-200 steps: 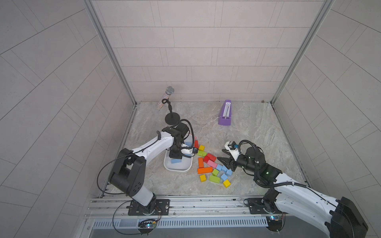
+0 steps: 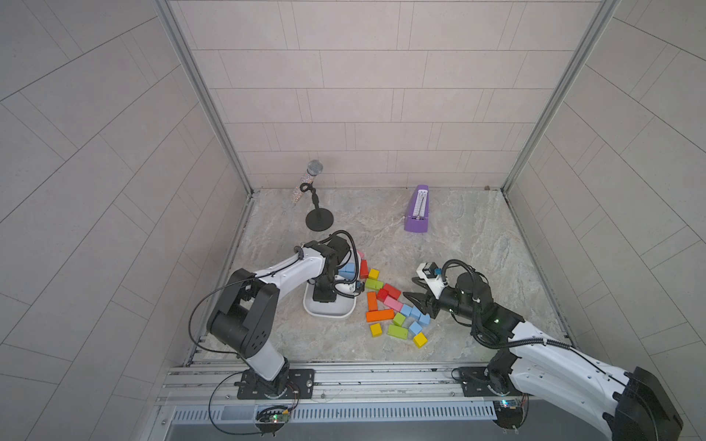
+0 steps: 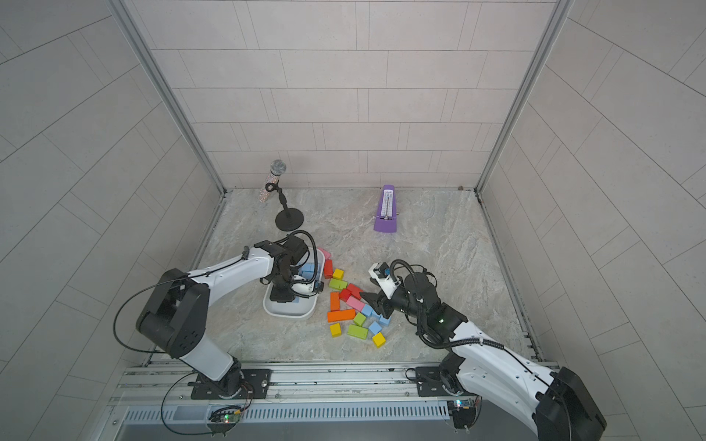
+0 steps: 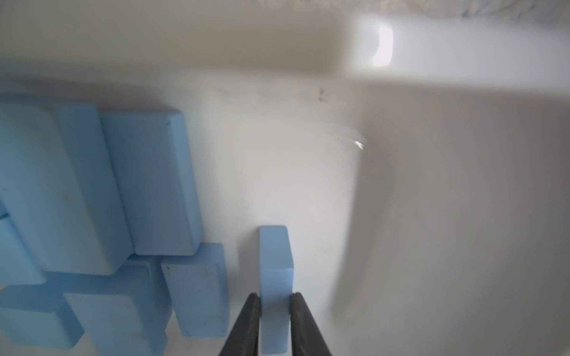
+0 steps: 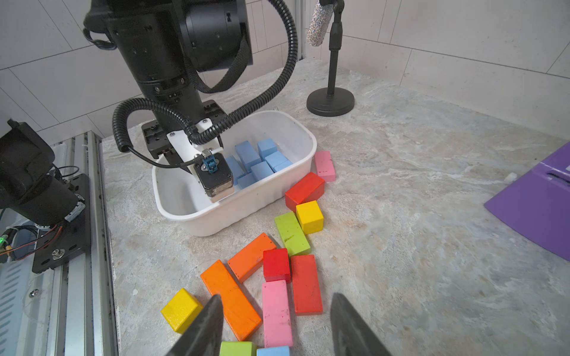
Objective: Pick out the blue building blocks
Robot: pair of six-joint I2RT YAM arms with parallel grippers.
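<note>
Low inside the white bin (image 5: 207, 223), my left gripper has its fingers against both sides of a narrow blue block (image 4: 275, 249). Several other blue blocks (image 4: 151, 178) lie in the bin beside it, on the left in that view. More blue blocks (image 2: 415, 327) lie loose on the table among other colours, partly under my right gripper. That right gripper is open over the loose blocks, its fingers well apart and holding nothing. In the top views, the left arm covers the left gripper's fingertips.
Between bin and right gripper lie orange (image 5: 230, 299), red (image 5: 307, 284), pink (image 5: 276, 314), green (image 5: 292, 232) and yellow blocks (image 5: 181, 309). A microphone stand (image 2: 319, 219) and a purple metronome (image 2: 417, 209) stand at the back. Free table lies on the right.
My left arm has come lower and slightly nearer the front of the bin; a blue block visible below it a second ago is now covered. The right arm looks still.
</note>
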